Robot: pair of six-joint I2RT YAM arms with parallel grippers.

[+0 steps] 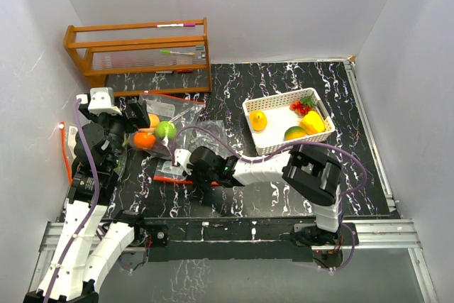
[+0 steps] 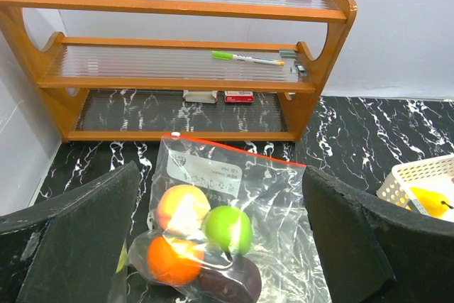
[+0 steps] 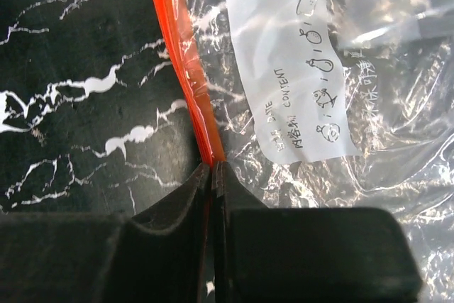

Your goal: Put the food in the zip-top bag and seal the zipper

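Note:
A clear bag with red zipper (image 2: 206,175) holds orange, green and dark food at the left of the counter. Above it, my left gripper is open, its fingers either side of the view. My right gripper is shut on the red zipper edge of a second, flat clear bag (image 3: 298,69), which lies on the counter below the filled one in the top view.
A white basket (image 1: 269,140) with yellow food and red berries stands at the right. A wooden rack (image 1: 142,44) with pens is at the back. Another red-zipper bag (image 1: 67,154) lies at the far left.

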